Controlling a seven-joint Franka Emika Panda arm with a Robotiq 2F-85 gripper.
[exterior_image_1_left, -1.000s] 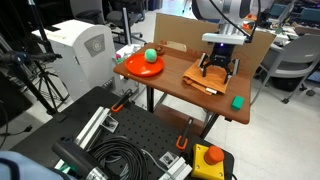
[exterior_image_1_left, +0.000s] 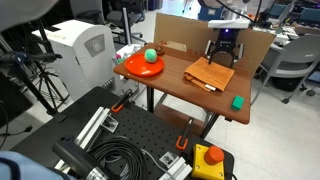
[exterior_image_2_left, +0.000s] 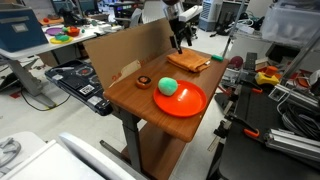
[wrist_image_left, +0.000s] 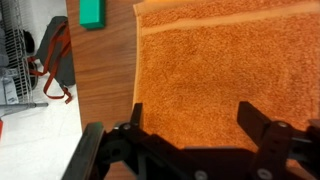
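Note:
An orange cloth (exterior_image_1_left: 209, 74) lies spread fairly flat on the wooden table. It fills most of the wrist view, where the cloth (wrist_image_left: 195, 75) shows a straight hem near the top and a clear left border. Above it hangs my gripper (exterior_image_1_left: 224, 52), its dark fingers spread wide apart. In the wrist view the two fingertips (wrist_image_left: 262, 122) stand far from each other with only cloth visible beneath the gap. Exterior view 2 shows the gripper (exterior_image_2_left: 181, 42) over the far part of the cloth (exterior_image_2_left: 188, 61). Nothing is held.
A red plate (exterior_image_1_left: 140, 66) with a green ball (exterior_image_2_left: 168, 87) stands at the table's other end, near a brown ring (exterior_image_2_left: 144, 82). A green block (exterior_image_1_left: 237, 102) sits by the table's edge. Cardboard panels (exterior_image_2_left: 116, 55) border one side.
My gripper has risen off the cloth since one second ago and shifted clearly toward the back. The cloth looks about the same.

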